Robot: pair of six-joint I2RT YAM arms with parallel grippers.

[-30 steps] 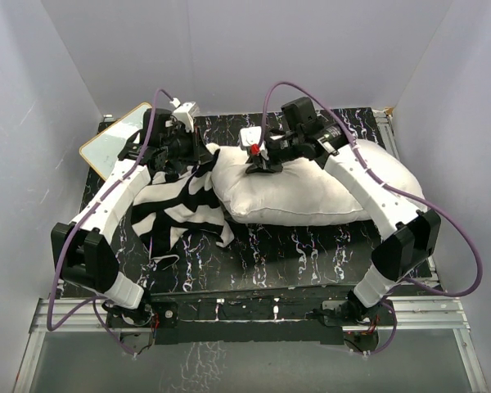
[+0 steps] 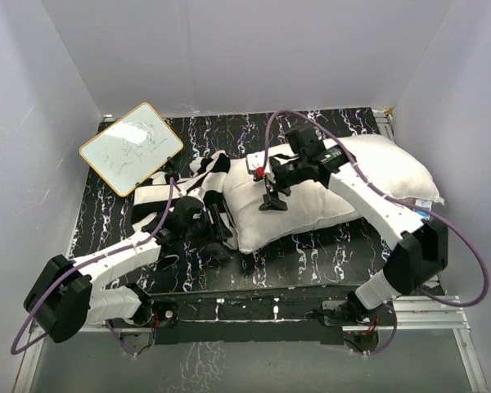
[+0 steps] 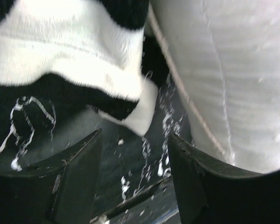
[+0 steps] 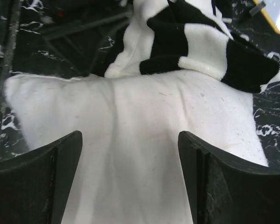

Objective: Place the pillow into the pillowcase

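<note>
The big white pillow (image 2: 364, 164) lies across the right and middle of the table. Along its left end lies the black-and-white striped pillowcase (image 2: 155, 196), seen also in the left wrist view (image 3: 60, 60). My left gripper (image 2: 218, 229) is low at the front-left corner of the pillow, open, with dark table between its fingers in the wrist view. My right gripper (image 2: 274, 196) is over the pillow's left part, partly open; white fabric (image 4: 130, 116) shows between and beyond its fingers. How far the pillow sits inside the pillowcase is hard to tell.
A white board with yellow edge (image 2: 131, 147) lies at the back left. Bare dark marble table (image 2: 196, 270) shows along the front and back. Walls enclose both sides and the back.
My left gripper has moved from the back of the pillowcase down toward the front. My right gripper has shifted slightly toward the front; the pillow's left end now lies further forward.
</note>
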